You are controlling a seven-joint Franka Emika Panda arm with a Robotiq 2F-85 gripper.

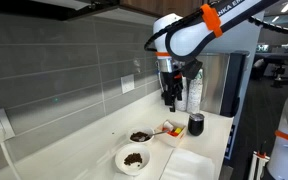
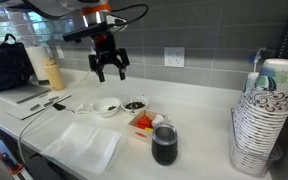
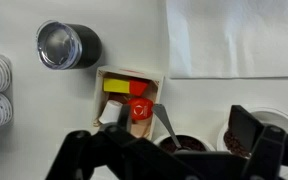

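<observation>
My gripper (image 2: 111,77) hangs well above the white table, its fingers spread apart with nothing between them. Below and ahead of it, a small open box (image 3: 107,75) holds a red ball-like item (image 3: 140,107), a yellow block (image 3: 116,86) and something white (image 3: 111,112). Two white bowls (image 2: 106,114) (image 2: 135,112) with dark bits inside stand close to each other. From the bowl nearer the box a silver-handled spoon (image 3: 164,122) sticks out over the box's edge. In the wrist view my black fingers (image 3: 247,128) cover parts of the lower area.
A dark canister (image 2: 164,145) stands beside the box. White sheets (image 2: 84,143) lie flat on the table. Stacked cups (image 2: 259,120) rise at the right in exterior view 2. A tiled wall (image 2: 209,58) bounds the back.
</observation>
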